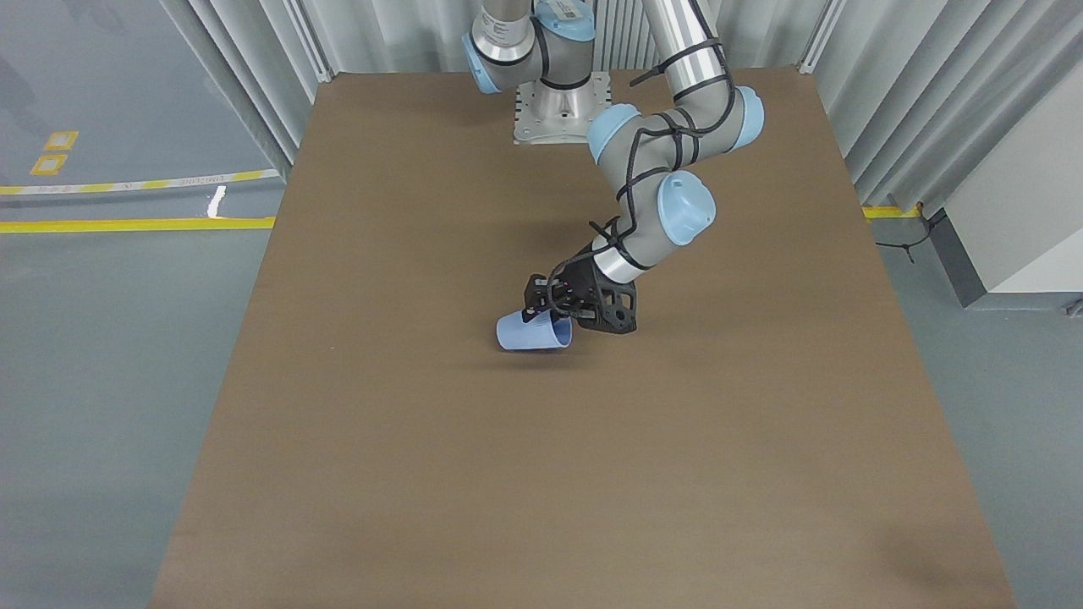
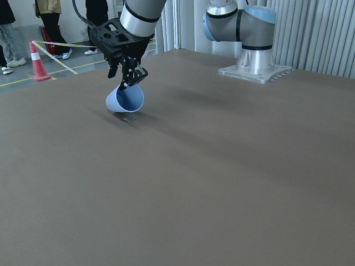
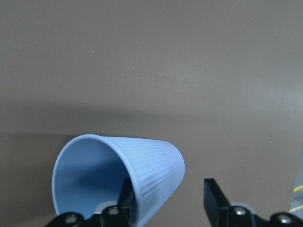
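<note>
A light blue ribbed cup (image 1: 520, 331) (image 2: 113, 101) (image 3: 158, 165) lies on its side on the brown table (image 1: 579, 457) (image 2: 183, 177) (image 3: 199, 80). My black gripper (image 1: 553, 309) (image 2: 125, 77) is open at the cup. In the wrist view one finger (image 3: 124, 203) is inside the cup's mouth, while the other finger (image 3: 213, 203) is outside, apart from the cup's wall.
My own arm (image 1: 558, 112) has its base (image 2: 255, 69) at the back of the table. The rest of the tabletop is clear. People and a traffic cone (image 2: 39, 66) are off the table in the left view.
</note>
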